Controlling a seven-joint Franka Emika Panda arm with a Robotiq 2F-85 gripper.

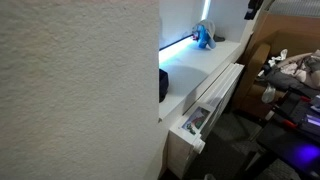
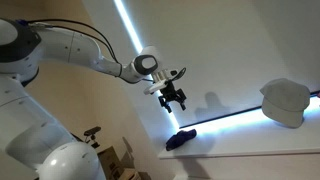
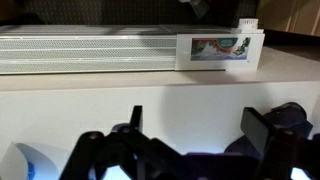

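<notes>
My gripper is open, its two dark fingers wide apart with nothing between them. In exterior view 2 the gripper hangs above the white ledge, clear of everything on it. A black, soft-looking item lies on the ledge below; the wrist view has this black item at the right edge, partly behind a finger. Farther along the ledge rests a grey cap. Exterior view 1 shows a blue-grey item at the ledge's far end, likely the cap.
Beside the ledge runs a long white unit with a ribbed top; colored patches show at one end. A wall blocks much of exterior view 1. The ledge is clear between the black item and the cap.
</notes>
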